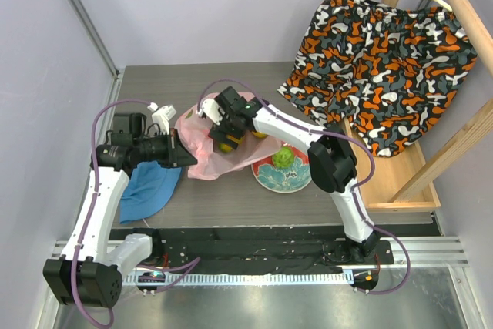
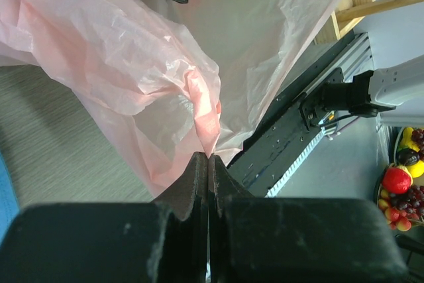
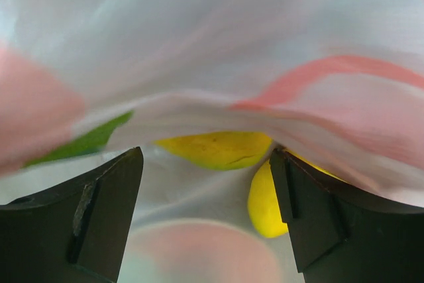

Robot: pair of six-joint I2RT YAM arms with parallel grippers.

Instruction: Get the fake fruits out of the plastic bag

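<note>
The pink-white plastic bag [image 1: 231, 164] lies on the table with its mouth towards the front. My left gripper is shut on the bag's edge, which bunches up between its fingertips. Inside the bag my right gripper stands open. A yellow fruit [image 3: 218, 150] shows in the gap between its fingers, apart from them as far as I can see. A second yellow fruit [image 3: 265, 205] sits just beside the right-hand finger, partly hidden by it. On the floral plate [image 1: 286, 182] rests a green fruit [image 1: 283, 157].
A blue cloth-like item [image 1: 146, 194] lies left of the bag, under the left arm. At the right, a wooden rack [image 1: 400, 194] carries a camouflage cloth [image 1: 377, 67]. The table [image 1: 208, 206] is bare in front of the bag.
</note>
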